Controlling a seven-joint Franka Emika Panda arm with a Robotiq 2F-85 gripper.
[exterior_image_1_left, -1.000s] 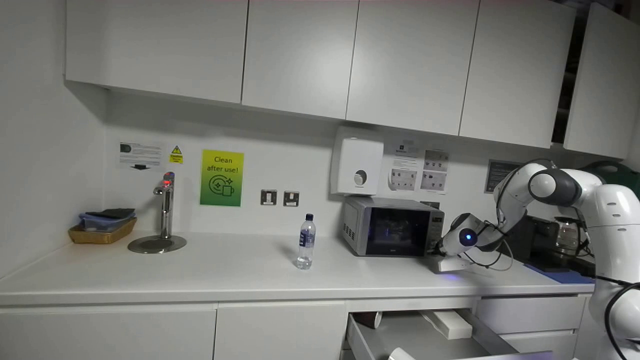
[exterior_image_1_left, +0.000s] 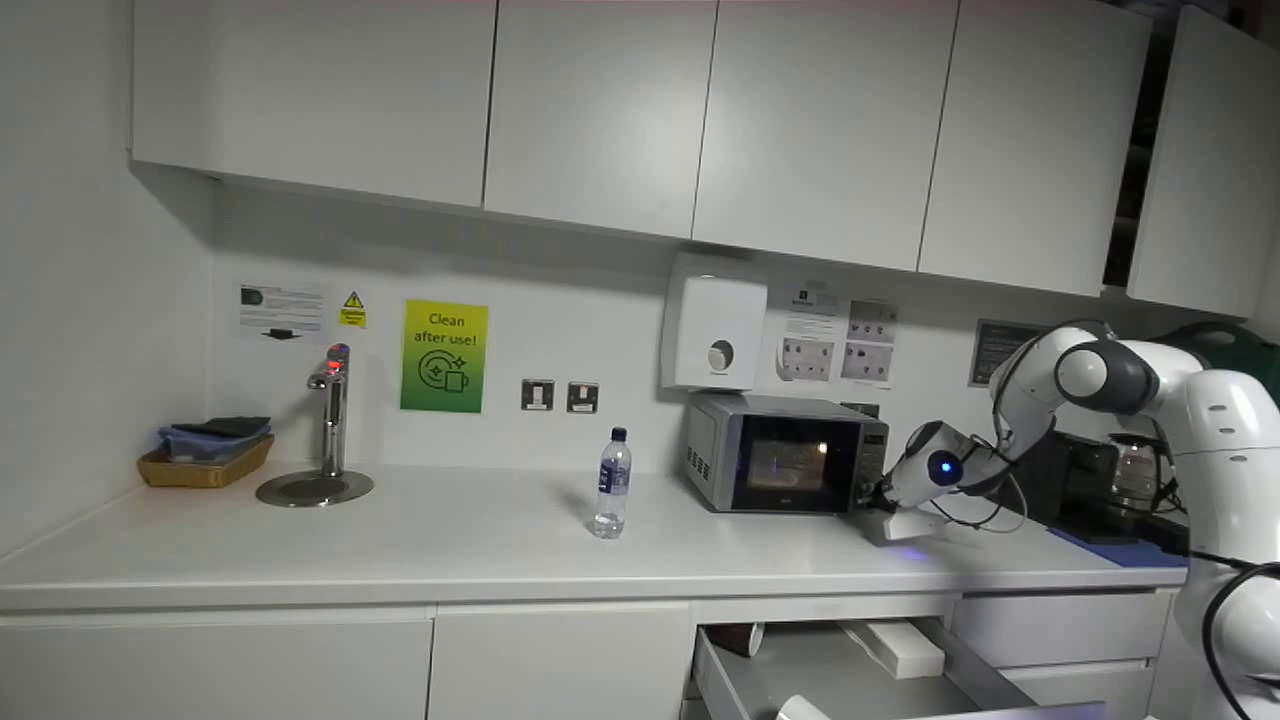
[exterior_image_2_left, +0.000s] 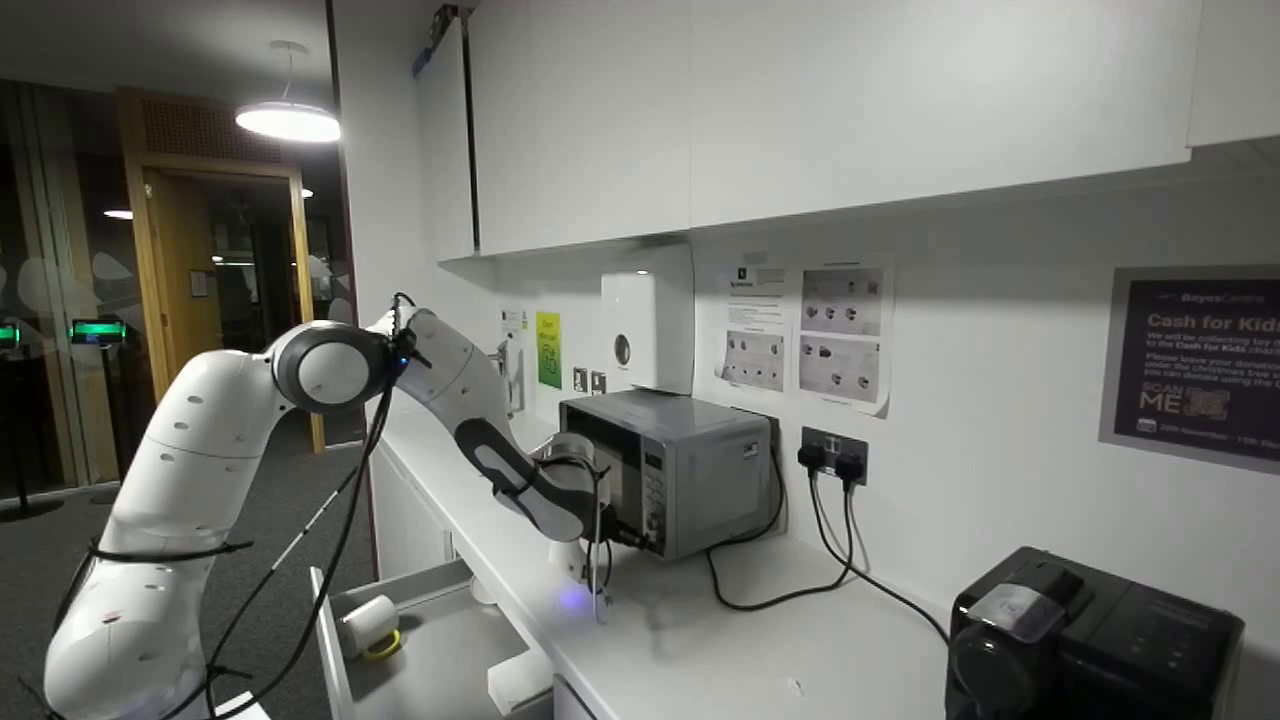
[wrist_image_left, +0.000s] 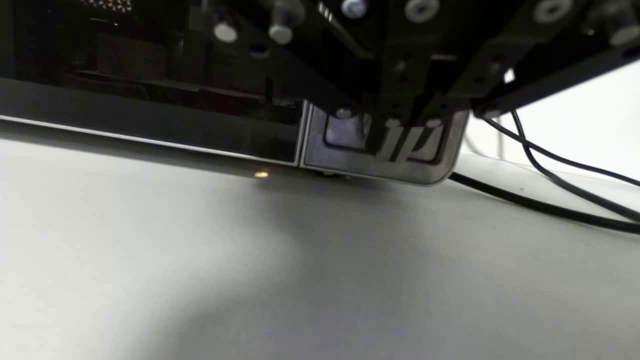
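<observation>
A grey microwave (exterior_image_1_left: 786, 456) stands on the counter with its door shut and a light glowing inside. At the lower part of its control panel is my gripper (exterior_image_1_left: 878, 494), shut with nothing visible between its fingers. From the other side, the gripper (exterior_image_2_left: 632, 540) reaches the front face of the microwave (exterior_image_2_left: 720, 480) near the lowest controls. In the wrist view the dark gripper covers part of the panel's bottom corner, where a rectangular button (wrist_image_left: 346, 133) shows. Exact contact of the fingertips is hidden.
A water bottle (exterior_image_1_left: 612, 486) stands left of the microwave. Below the counter (exterior_image_1_left: 420, 540) a drawer (exterior_image_1_left: 828, 684) is pulled out, holding cups and a white box (exterior_image_1_left: 897, 648). Black cables (exterior_image_2_left: 768, 602) run behind the microwave; a coffee machine (exterior_image_2_left: 1086, 642) sits on the right.
The microwave's inside was dark and is now lit. My gripper and wrist have shifted very slightly at the panel; the bottle and drawer stay where they were.
</observation>
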